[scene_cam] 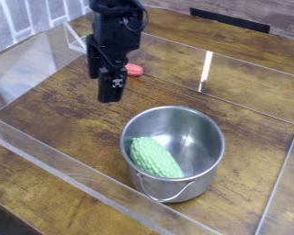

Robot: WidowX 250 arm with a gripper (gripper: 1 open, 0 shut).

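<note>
My black gripper (110, 84) hangs at the upper left over the wooden floor, its fingers pointing down, apart from the metal pot and with nothing seen held; it is open. A metal pot (198, 147) with a wire handle stands at the lower right, a green corn cob (154, 157) lying inside it. A small red object (135, 70) lies behind the gripper, partly hidden by it.
Clear plastic walls (63, 174) border the wooden work area (63, 110). The floor left of the pot and at the back right is bare. A glint of light shows on the clear wall at the back right.
</note>
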